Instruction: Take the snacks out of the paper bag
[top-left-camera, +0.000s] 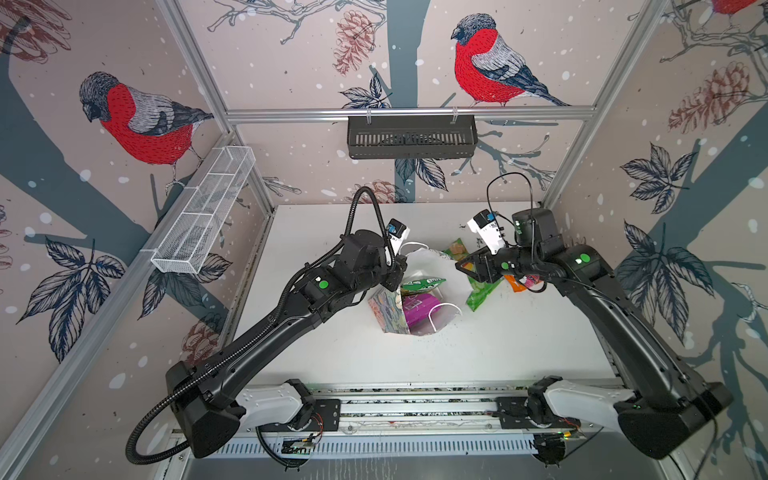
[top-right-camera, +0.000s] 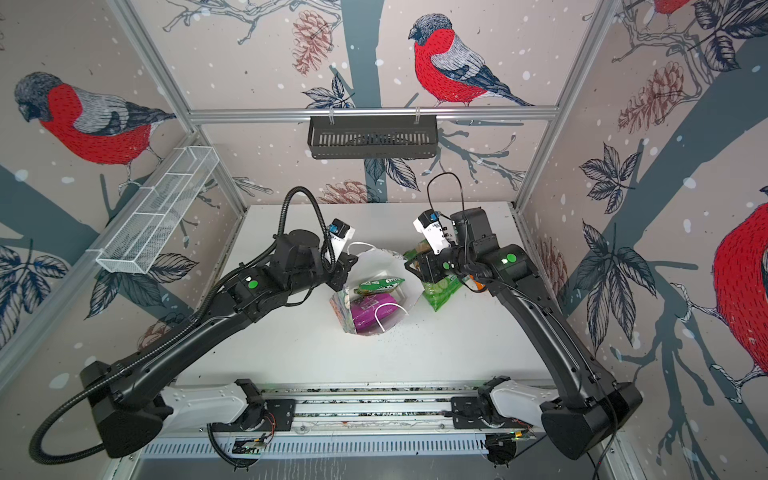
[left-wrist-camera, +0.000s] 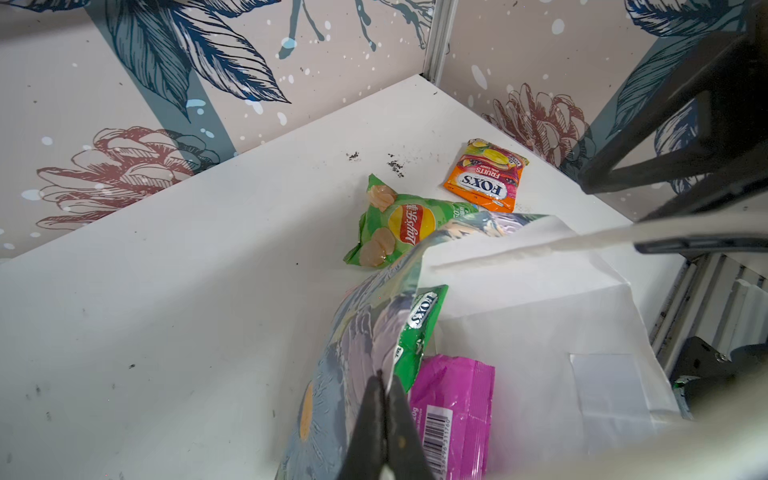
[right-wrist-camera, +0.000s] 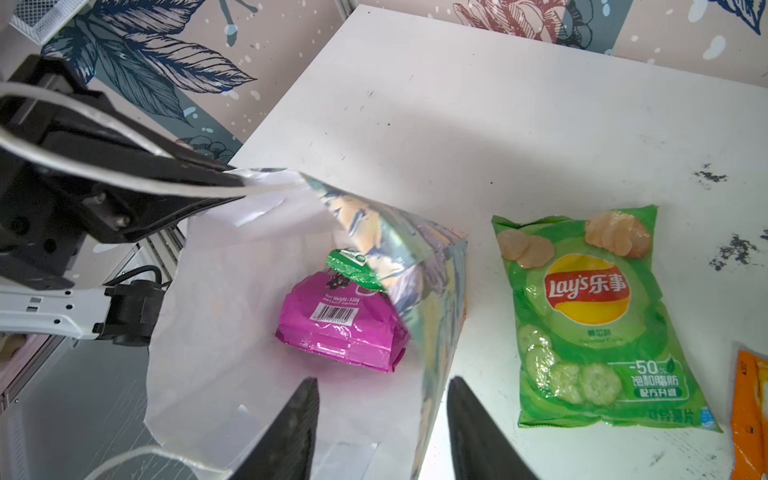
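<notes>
The paper bag (right-wrist-camera: 232, 320) stands open on the table, white inside with a printed outer face. Inside lie a purple packet (right-wrist-camera: 340, 324) and a green FOX'S packet (left-wrist-camera: 420, 324). My left gripper is shut on the bag's rim, the thin wall running in between its fingertips. My right gripper is open over the bag's right side; the near wall's edge passes between its fingers without them closing on it. Outside the bag, to its right, lie a green Lay's bag (right-wrist-camera: 592, 328) and an orange FOX'S packet (left-wrist-camera: 486, 176).
White string handles (top-left-camera: 444, 308) arch over the bag's mouth. The white table (top-left-camera: 308, 248) is bare to the left and in front. A dark basket (top-left-camera: 412, 140) hangs on the back rail, and a white wire rack (top-left-camera: 204, 212) is mounted at the left.
</notes>
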